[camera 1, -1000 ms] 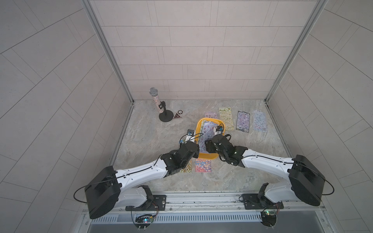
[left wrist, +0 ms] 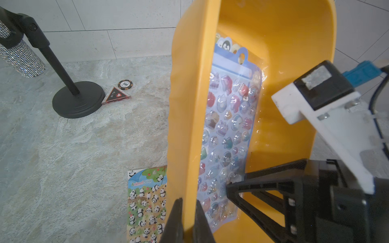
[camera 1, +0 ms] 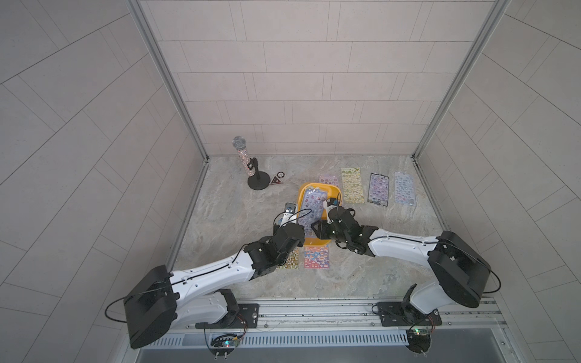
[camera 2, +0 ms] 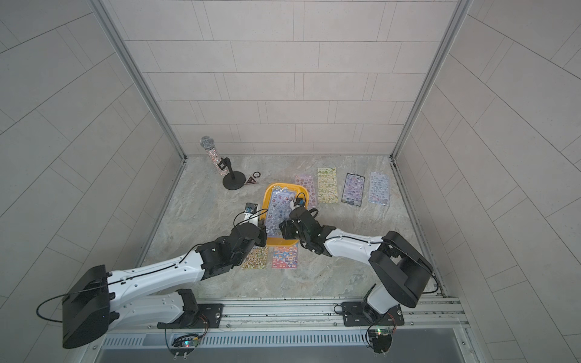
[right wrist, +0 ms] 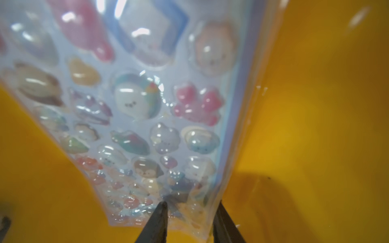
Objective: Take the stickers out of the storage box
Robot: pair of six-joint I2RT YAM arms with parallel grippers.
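Note:
The yellow storage box (left wrist: 299,44) is tipped up in the left wrist view, with my left gripper shut on its rim at the bottom of that view. A clear-bagged blue sheet of puffy stickers (left wrist: 227,133) lies inside the box. My right gripper is in the box at the sheet's edge; its fingers stand apart in the right wrist view, and whether they touch the sheet is unclear.
Several sticker sheets (camera 1: 352,184) lie behind, right and in front of the box, one with pandas (left wrist: 145,202) at its left. A microphone stand (camera 1: 258,180) and small tokens (camera 1: 280,174) are at back left. The table's left part is clear except for the stand and tokens at the back.
Both arms and the yellow box with its sheet have moved slightly to the left in the top left view.

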